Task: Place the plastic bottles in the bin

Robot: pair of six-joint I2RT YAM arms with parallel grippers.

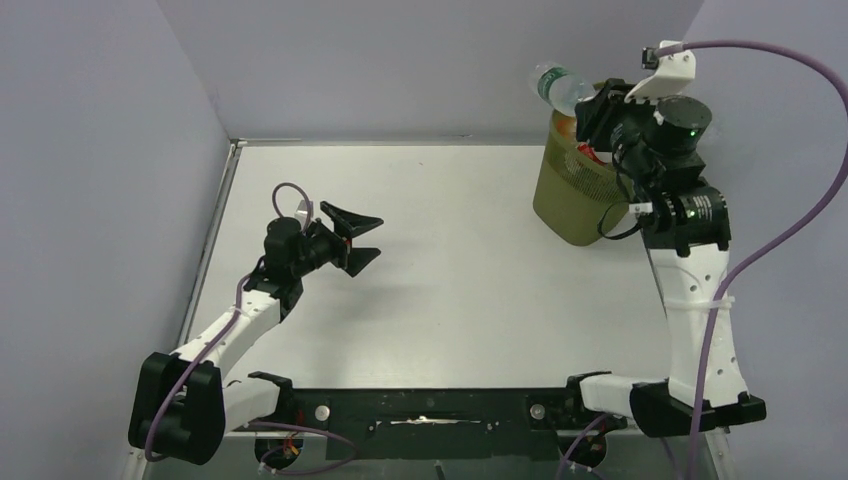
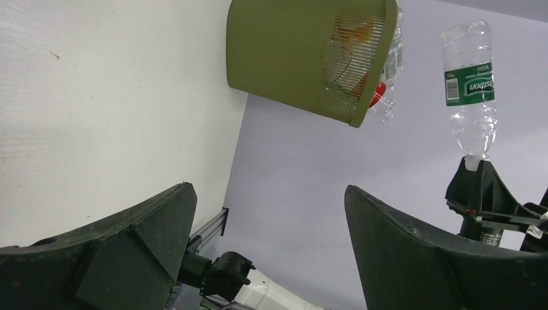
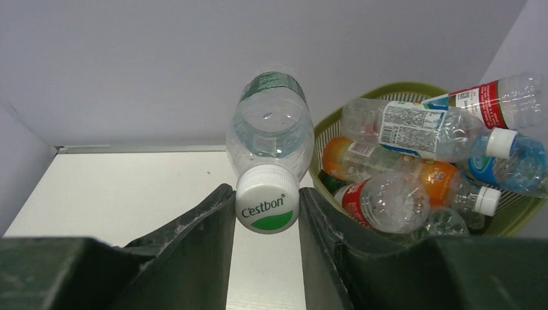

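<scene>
A clear Cestbon bottle (image 1: 562, 87) (image 2: 469, 90) (image 3: 269, 135) is held by its white cap in my right gripper (image 1: 595, 105), raised at the upper left rim of the green bin (image 1: 570, 200) (image 2: 291, 51) (image 3: 517, 210). In the right wrist view the bin, to the right of that bottle, is piled with several plastic bottles. My left gripper (image 1: 357, 240) stands open over the left half of the table, empty.
The white table (image 1: 430, 280) (image 2: 110, 116) (image 3: 123, 194) is bare apart from the bin at the back right. Grey walls enclose the back and sides, close behind the bin.
</scene>
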